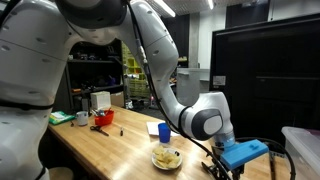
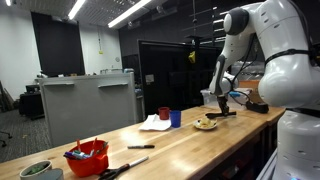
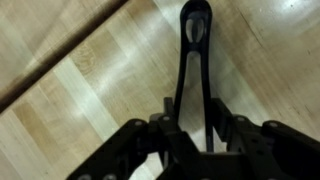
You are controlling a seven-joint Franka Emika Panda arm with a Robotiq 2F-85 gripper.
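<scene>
In the wrist view a narrow black tool (image 3: 206, 80) with two long arms, joined at a rounded end with an oval hole, reaches away from my gripper. The fingers are closed around its arms, and the tool looks like tongs, though its other end is hidden by the gripper. Wooden tabletop lies beneath it. Seen from outside, the arm bends down at the right end of the table, where the gripper (image 2: 222, 112) is small and dark near the surface. A plate of yellowish food (image 1: 167, 158) sits close by, left of the gripper in exterior view 1.
A blue cup (image 1: 164, 132) stands behind the plate, with a red cup (image 2: 164, 113) and white cloth (image 2: 155, 125) nearby. Farther along are a red container (image 2: 87, 160) and dark-handled tools (image 2: 125, 168). Bare wood lies between them.
</scene>
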